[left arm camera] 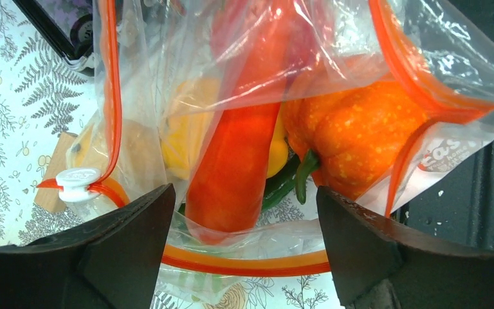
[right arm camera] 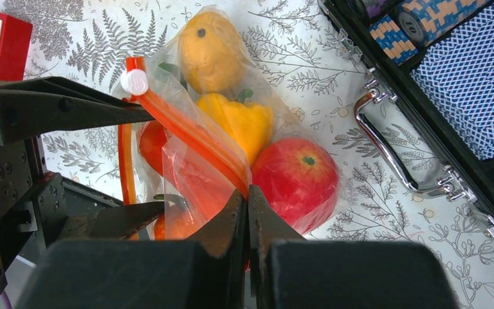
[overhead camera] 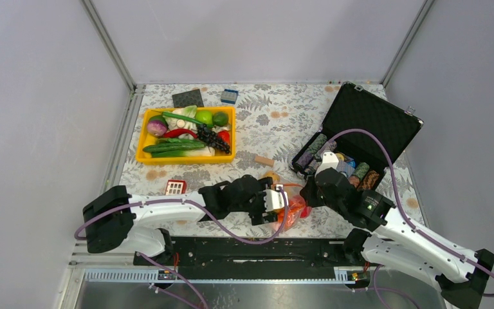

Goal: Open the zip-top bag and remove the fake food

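The clear zip top bag [overhead camera: 285,217] with orange zip and white slider [left arm camera: 77,183] lies at the front of the table. In the left wrist view it holds a red pepper [left arm camera: 231,167], a pumpkin [left arm camera: 360,135] and a yellow pepper [left arm camera: 180,148]; the right wrist view also shows a red fruit [right arm camera: 294,180] and a yellow-orange fruit [right arm camera: 209,55]. My left gripper is open over the bag's opening, bag edge between its spread fingers. My right gripper is shut on the bag's zip edge at the bag's right side.
An open black case [overhead camera: 366,116] stands at the right, close beside the bag. A yellow bin [overhead camera: 141,154] of vegetables is at the back left. A wooden block [overhead camera: 264,160] and a red-white object [overhead camera: 175,187] lie nearby. The table's centre back is free.
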